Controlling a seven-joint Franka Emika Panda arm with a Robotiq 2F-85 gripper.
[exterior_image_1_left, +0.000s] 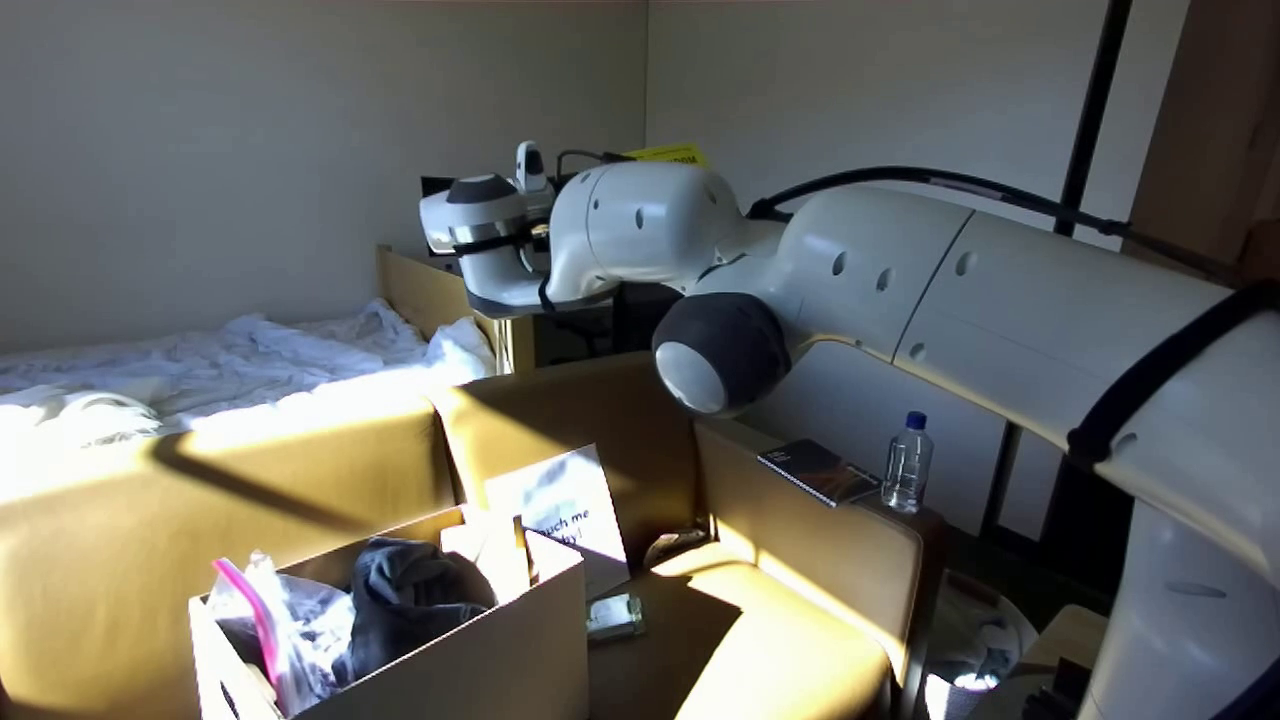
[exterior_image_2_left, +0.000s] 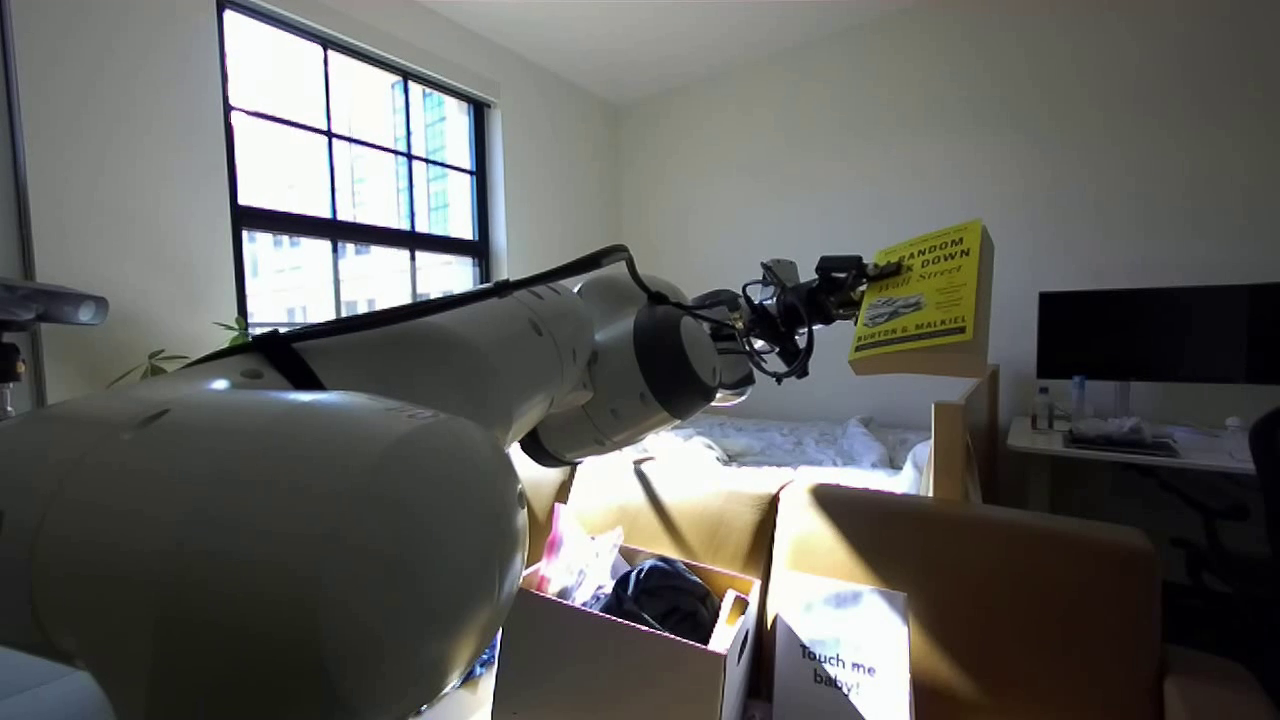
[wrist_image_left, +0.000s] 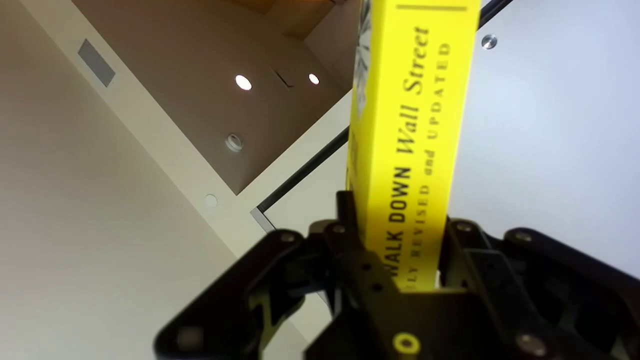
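A thick yellow book (exterior_image_2_left: 924, 314), its cover lettered with "Wall Street", is held up in the air well above the sofa. My gripper (exterior_image_2_left: 882, 278) is shut on one edge of it. In the wrist view the yellow spine (wrist_image_left: 414, 132) stands between the two black fingers, one on each side. Only a yellow corner of the book (exterior_image_1_left: 672, 154) shows over the arm in exterior view 1, where the arm hides the gripper.
An open box (exterior_image_1_left: 504, 654) holding a dark cloth and plastic bags stands on the tan sofa (exterior_image_1_left: 792, 624), beside a "Touch me baby!" sign (exterior_image_2_left: 840, 648). A notebook (exterior_image_1_left: 816, 468) and a bottle (exterior_image_1_left: 908, 466) rest on the sofa arm. Behind are a bed (exterior_image_1_left: 240, 360) and a monitor (exterior_image_2_left: 1158, 342).
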